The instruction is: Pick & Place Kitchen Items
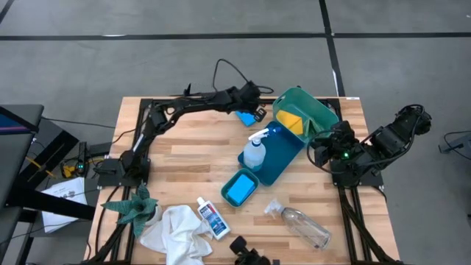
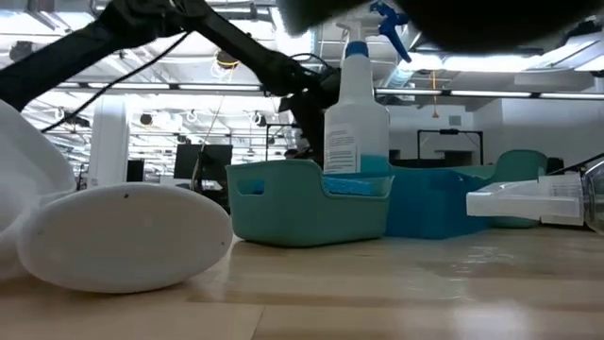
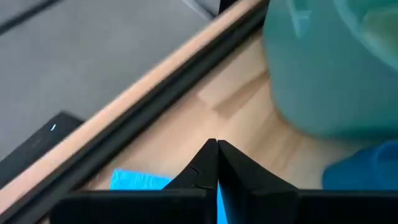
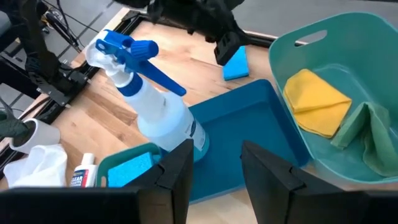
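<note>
A blue sponge (image 4: 236,64) lies flat on the table near the back edge, left of the green bin. In the left wrist view my left gripper has its fingertips together with nothing between them, above the sponge (image 3: 140,180), which is partly hidden beneath the fingers. My right gripper stands open and empty to the right of the blue tray (image 4: 227,102), facing it. The green bin (image 4: 367,31) holds a yellow cloth (image 4: 316,102) and a green cloth (image 4: 370,137). A spray bottle (image 4: 165,118) stands upright at the tray's left side.
A small teal basket (image 1: 227,188) with another blue sponge (image 1: 241,188) sits front of the tray. Around it lie a white labelled bottle (image 1: 213,218), a white cloth (image 1: 176,234) and a clear spray bottle (image 1: 305,227). The table's left middle is clear.
</note>
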